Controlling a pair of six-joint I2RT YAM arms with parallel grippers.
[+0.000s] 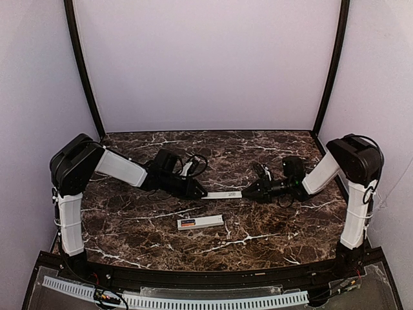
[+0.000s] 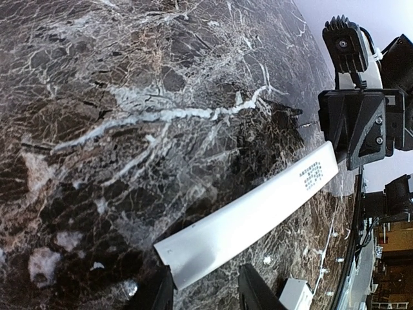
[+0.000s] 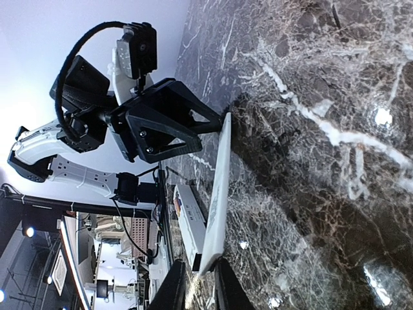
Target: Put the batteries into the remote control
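A thin white strip (image 1: 221, 194) lies lengthwise between my two grippers, its face with a small dotted patch upward. My left gripper (image 1: 201, 193) is at its left end; in the left wrist view, the fingertips (image 2: 156, 292) are part open at that end. My right gripper (image 1: 245, 194) is at the other end, its fingertips (image 3: 221, 281) close against the strip's end; whether either holds it is unclear. A long white case with an orange and dark patch at its left end lies in front of the thin white piece between my grippers, nearer the table's front edge.
The dark marble table (image 1: 290, 239) is otherwise clear around both arms. A pale wall stands behind it, and a black rail with a slotted white strip runs along the front edge.
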